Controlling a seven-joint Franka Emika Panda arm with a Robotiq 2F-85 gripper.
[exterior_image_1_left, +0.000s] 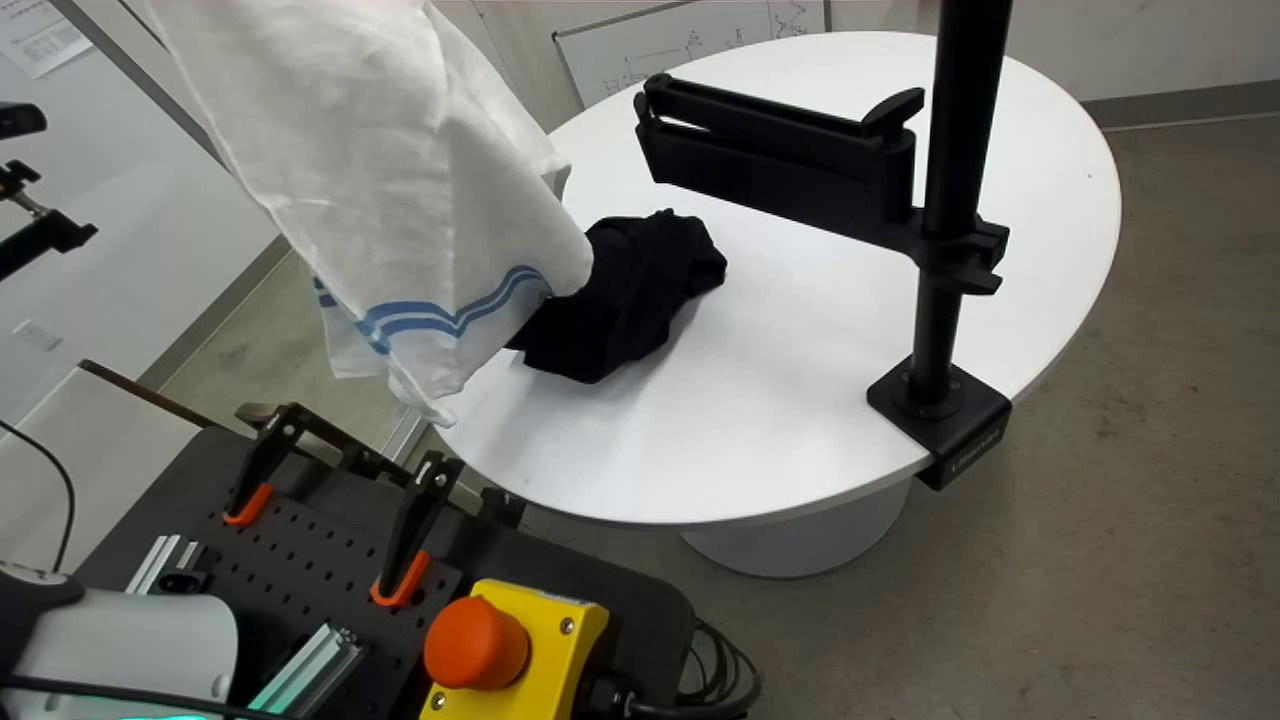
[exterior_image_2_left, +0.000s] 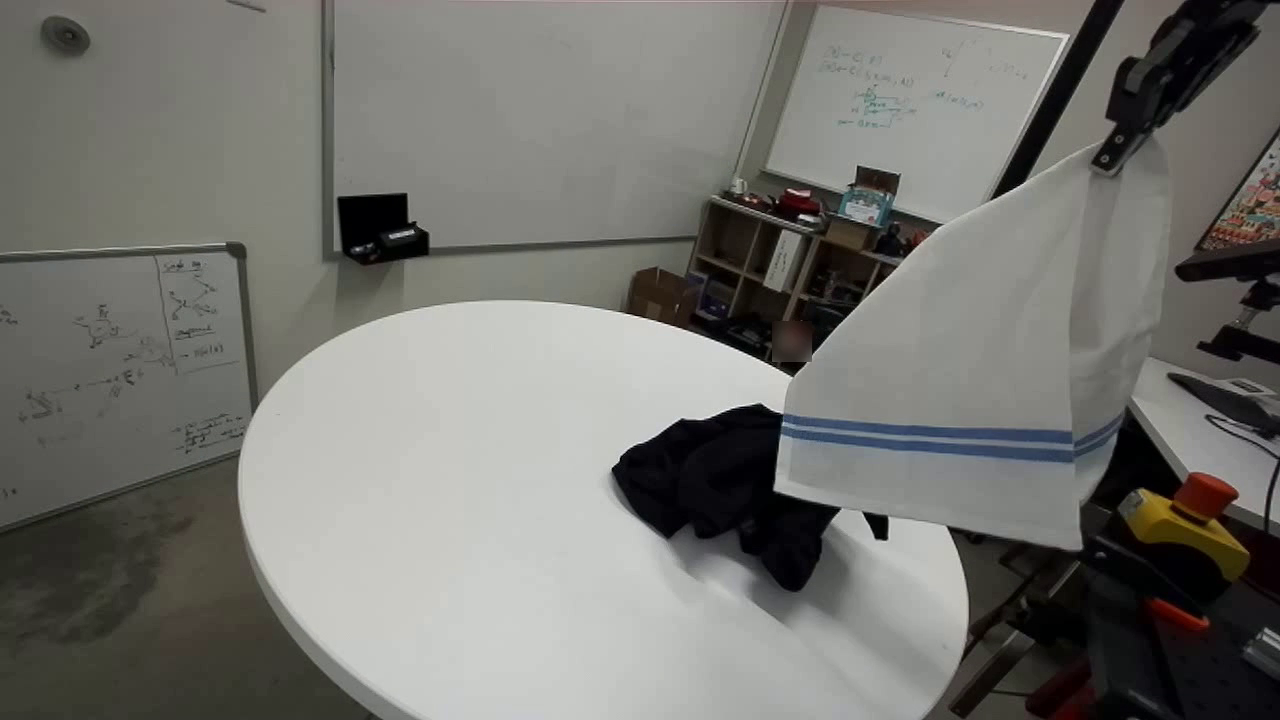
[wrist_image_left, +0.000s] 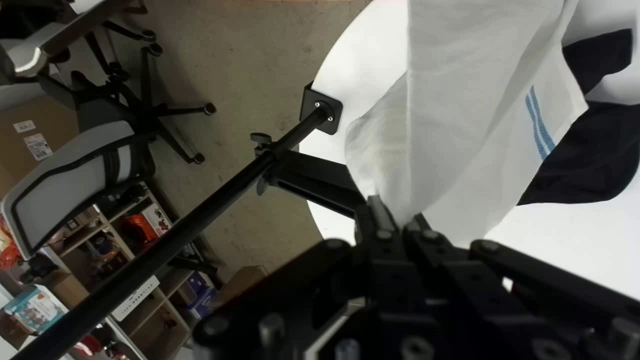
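A white towel (exterior_image_2_left: 948, 348) with blue stripes near its lower edge hangs from my gripper (exterior_image_2_left: 1110, 162), which is shut on it high at the right of exterior view 2. In the wrist view the fingers of the gripper meet on the white cloth. Exterior view 1 shows only the hanging towel (exterior_image_1_left: 360, 168); the gripper is out of that frame. A black cloth (exterior_image_1_left: 642, 288) lies crumpled on the white round table (exterior_image_1_left: 768, 396), partly hidden behind the towel. Whether the two cloths touch, I cannot tell.
A black pole (exterior_image_1_left: 948, 180) with a folded side arm is clamped to the table edge. A yellow box with a red button (exterior_image_1_left: 477, 642) and two clamps are on the dark bench. Much of the table (exterior_image_2_left: 480, 504) is bare.
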